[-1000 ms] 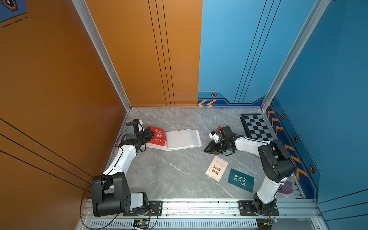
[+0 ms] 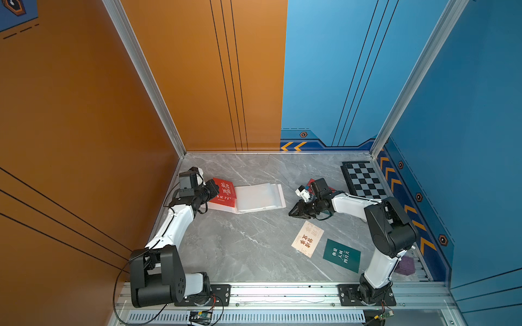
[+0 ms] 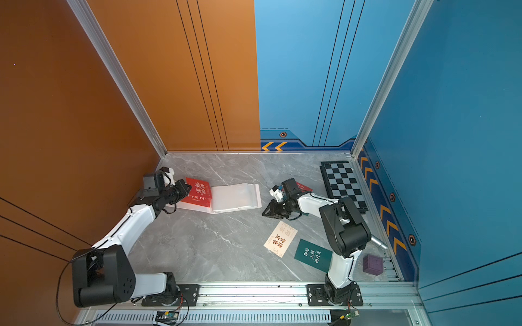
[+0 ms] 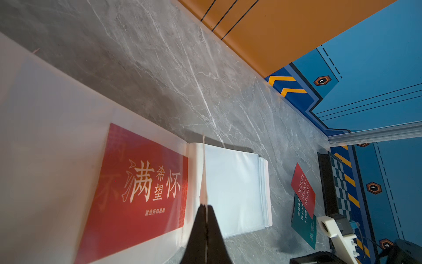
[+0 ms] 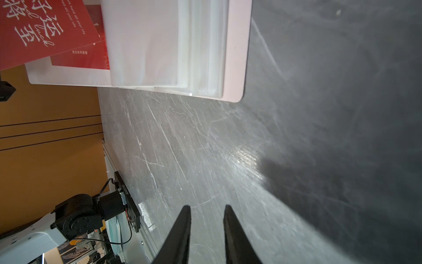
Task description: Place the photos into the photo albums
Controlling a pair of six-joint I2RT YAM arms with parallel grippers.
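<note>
The open album (image 2: 258, 196) lies left of centre, a red photo (image 4: 131, 211) in its left page. My left gripper is shut on another red photo, seen edge-on in the left wrist view, raised over the album. My right gripper is part open above bare table to the album's right, nothing between its fingers. A cream photo (image 2: 307, 239) and a green photo (image 2: 341, 255) lie in front of it. A red photo (image 4: 302, 187) overlaps a teal one (image 4: 303, 224), partly hidden behind the right arm in the top views.
A checkered board (image 2: 363, 179) stands at the back right. A purple block (image 3: 373, 264) is at the front right. Walls enclose the back and sides. The front middle of the table is clear.
My left gripper and the red photo in it have shifted slightly towards the back over the album. The right arm is almost still.
</note>
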